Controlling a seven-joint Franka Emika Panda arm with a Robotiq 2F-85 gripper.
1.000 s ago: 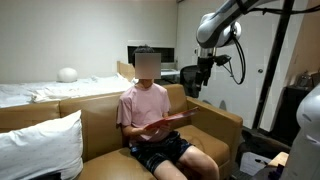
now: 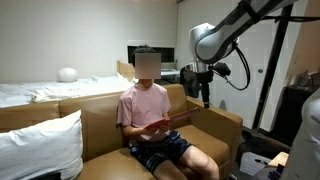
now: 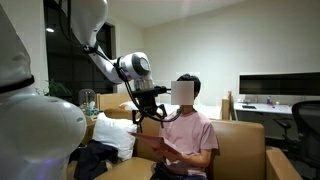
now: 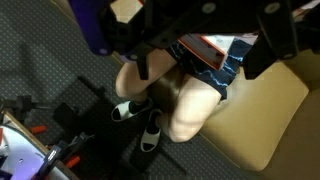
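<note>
In exterior view 1 my gripper (image 2: 203, 97) hangs in the air to the right of a seated person (image 2: 147, 105). The person wears a pink shirt and dark patterned shorts and holds a flat red object (image 2: 170, 122) over the lap. Seen in exterior view 2, my gripper (image 3: 149, 118) is beside the person, above the red object (image 3: 183, 155). From the wrist, my gripper stands open, its dark fingers (image 4: 254, 60) wide apart. Part of the red object (image 4: 205, 48) and the person's legs show below; nothing is gripped.
The person sits on a brown sofa (image 2: 103, 140) with a white pillow (image 2: 42, 148) at its left end. Behind is a bed (image 2: 60, 91). A desk (image 3: 262, 108) with a monitor stands at the back. Shoes (image 4: 151, 130) rest on the dark floor.
My arm has come lower and somewhat left in exterior view 1, and its wrist has tilted. The person's red object has shifted slightly; nothing has been taken hold of.
</note>
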